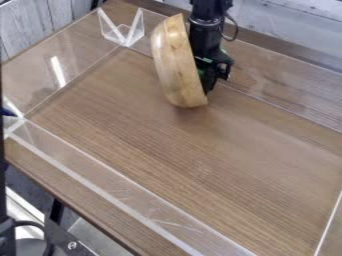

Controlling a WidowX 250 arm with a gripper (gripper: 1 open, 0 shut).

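Note:
A light wooden bowl [177,62], tilted up nearly on its side, is held at the back middle of the wooden table [174,170]. My black gripper [205,70] is behind it, shut on the bowl; its fingertips are mostly hidden by the bowl. A small green thing shows just behind the bowl beside the gripper, too hidden to identify.
Clear plastic walls edge the table along the left, front and right, with a clear angular piece at the back left corner. The middle and front of the table are clear. A white wall stands behind.

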